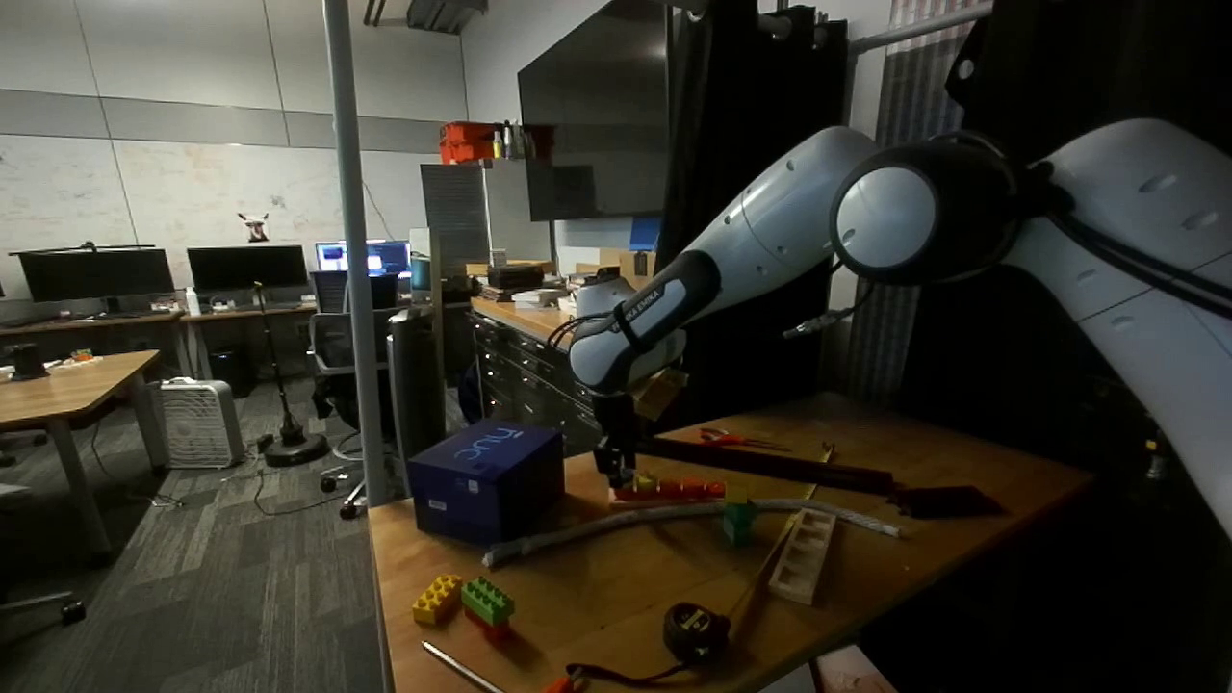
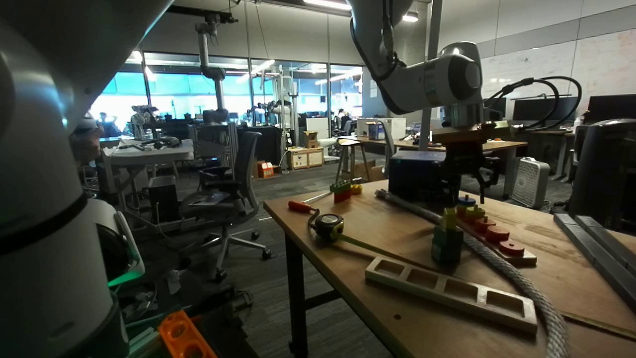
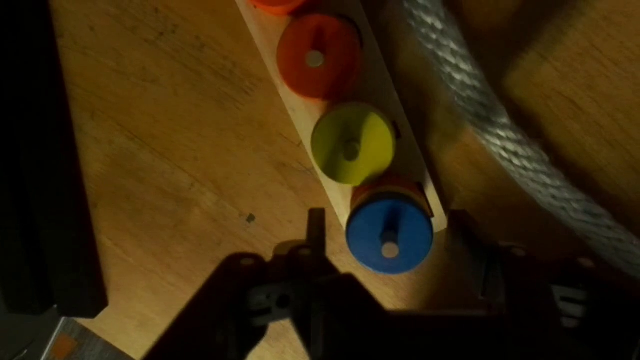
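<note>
A wooden peg board (image 3: 384, 78) carries a row of coloured discs. The blue disc (image 3: 384, 231) is at its near end in the wrist view, above an orange-red disc (image 3: 393, 189), with a peg tip showing through it. Farther up the row come the yellow disc (image 3: 342, 147) and a red disc (image 3: 318, 72). My gripper is open, one finger on each side of the blue disc with a visible gap on both sides. In exterior view 2 its fingers (image 2: 481, 196) hang over that end of the board.
A grey rope (image 3: 510, 135) curves alongside the board. Close by stand a green block stack (image 2: 447, 244) and the blue box (image 1: 485, 479). A compartmented wooden tray (image 2: 417, 279), a tape measure (image 1: 695, 631) and Duplo bricks (image 1: 487, 601) lie nearer the table's front. A dark bar (image 3: 51, 180) lies opposite the rope.
</note>
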